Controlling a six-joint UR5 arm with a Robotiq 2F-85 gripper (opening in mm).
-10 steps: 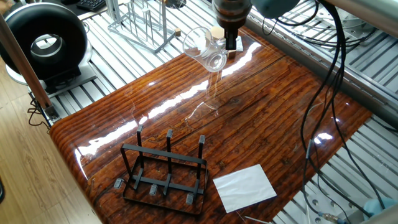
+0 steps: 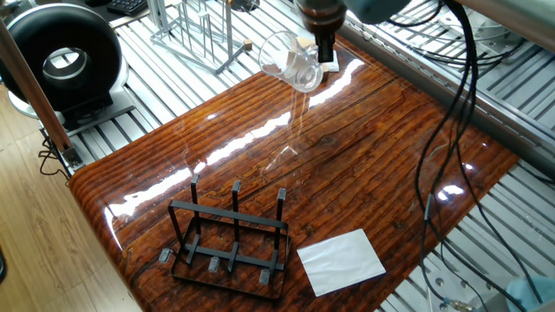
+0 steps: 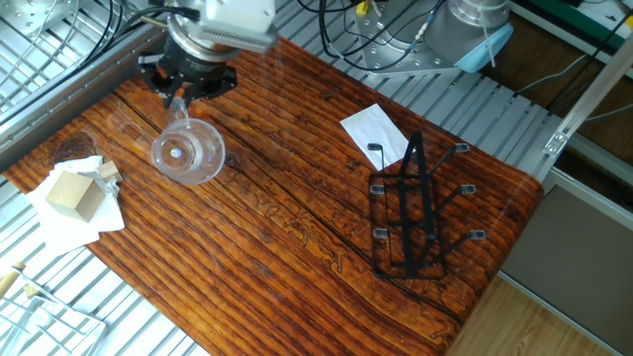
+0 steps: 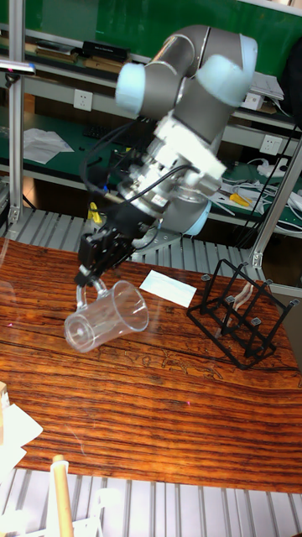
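Observation:
A clear glass mug hangs tilted above the wooden table, its mouth to the right and its base to the lower left in exterior view 3. By its handle it is held in my gripper, which is shut on it. From exterior view 1 the mug shows at the table's far end, just left of the dark gripper. In exterior view 2 the mug lies below the gripper, whose fingertips are partly hidden.
A black metal rack with several upright prongs stands near the table's other end. Beside it lies a flat white sheet. A wooden block sits on white paper at the table edge. Bare wood lies between mug and rack.
In exterior view 1 the mug and gripper have shifted slightly right and up, and the mug's tilt differs a little. The rack and white sheet have stayed put.

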